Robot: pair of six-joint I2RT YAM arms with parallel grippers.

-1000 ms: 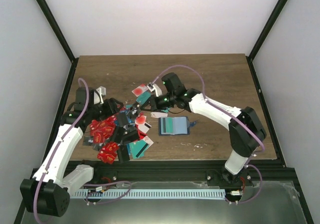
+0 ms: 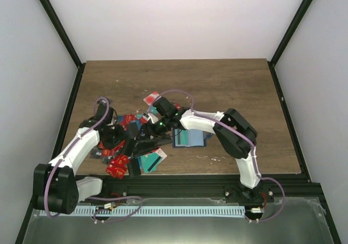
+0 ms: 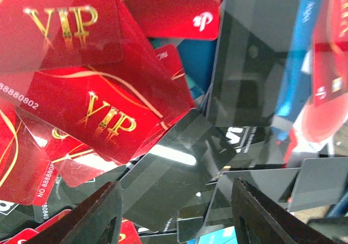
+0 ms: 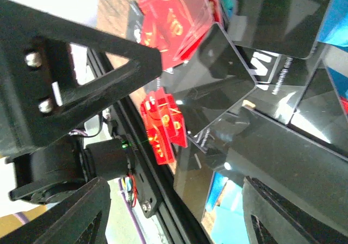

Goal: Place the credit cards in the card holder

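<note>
A heap of loose cards, red VIP ones [image 3: 106,116], black ones [image 4: 304,154] and some teal ones [image 2: 150,160], covers the left part of the table. The card holder [image 2: 190,138], blue with pale card slots, lies open to the right of the heap. My left gripper hangs over the heap, fingers apart, nothing held between them; black and red cards lie beneath. Over the heap's right side, my right gripper is open, its fingers empty above black cards. In the top view, both fingertips are hard to make out against the black cards.
The two grippers are close together; part of the left one [image 4: 109,75] reaches into the right wrist view. A red and white card [image 2: 151,98] lies behind the heap. Wooden table [image 2: 239,92] is bare at the back and right.
My right gripper has moved left and forward from near the card holder's back corner to over the heap. My left gripper has come forward and lower over the cards.
</note>
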